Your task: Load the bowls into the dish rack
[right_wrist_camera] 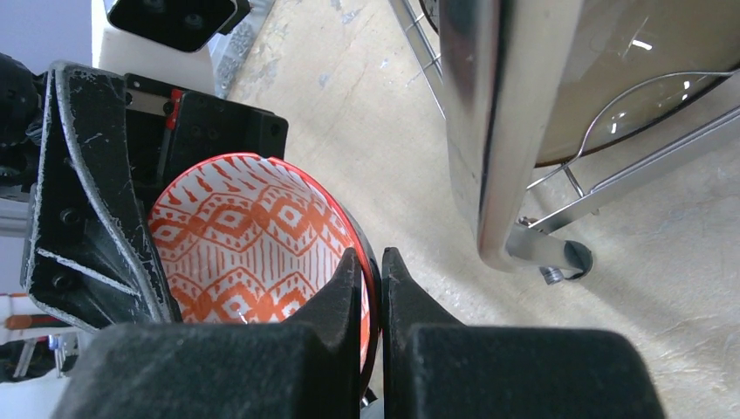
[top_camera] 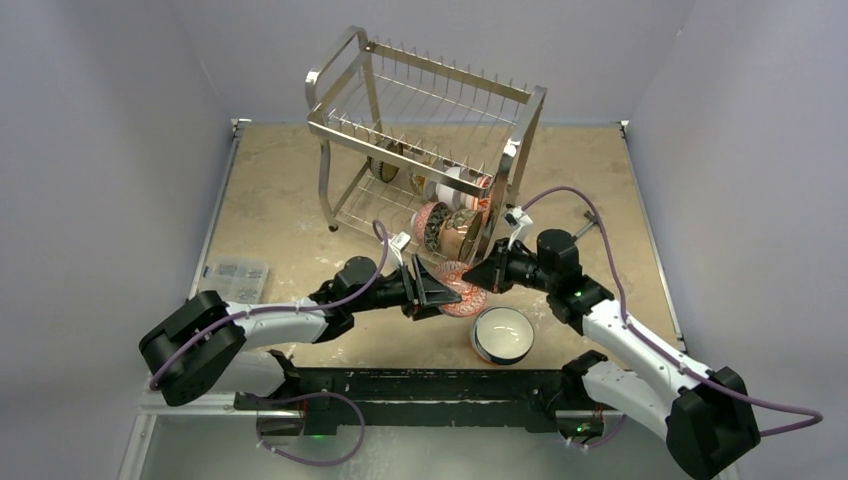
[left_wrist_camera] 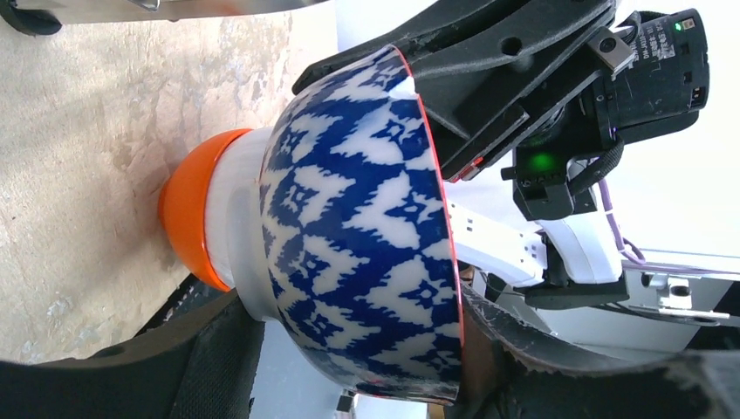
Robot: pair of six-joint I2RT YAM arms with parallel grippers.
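Observation:
A bowl with a blue-and-white outside [left_wrist_camera: 362, 218] and a red-patterned inside [top_camera: 466, 298] hangs tilted between my two arms, in front of the dish rack [top_camera: 425, 150]. My right gripper is shut on its rim. From the other side, my left gripper stands part open, one finger by the bowl's foot and the other by its rim; whether both touch is unclear. More bowls [top_camera: 504, 334] are stacked on the table near the front edge. The rack's lower level holds several bowls [top_camera: 461, 233].
A rack leg [right_wrist_camera: 510, 131] stands close to the right gripper. A clear plastic box [top_camera: 235, 281] lies at the left, and a small tool [top_camera: 587, 222] at the right. Bare table [top_camera: 270, 190] shows left of the rack.

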